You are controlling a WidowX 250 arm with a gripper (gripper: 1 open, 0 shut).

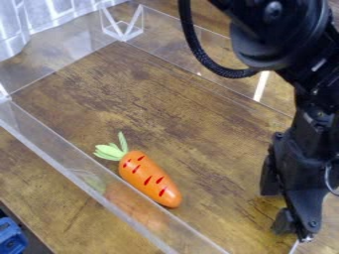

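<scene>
A toy carrot (149, 177) with orange body, red marks and pale green leaves lies on the wooden floor inside a clear-walled enclosure, left of centre. My gripper (281, 198) is low at the right side near the enclosure floor, well apart from the carrot. It is seen side-on, and whether it is open or shut, or holds anything, is hard to tell.
Clear plastic walls (32, 136) bound the floor on the left and back. A blue object (7, 237) sits outside at the lower left. A white curtain hangs at the top left. The middle of the floor is clear.
</scene>
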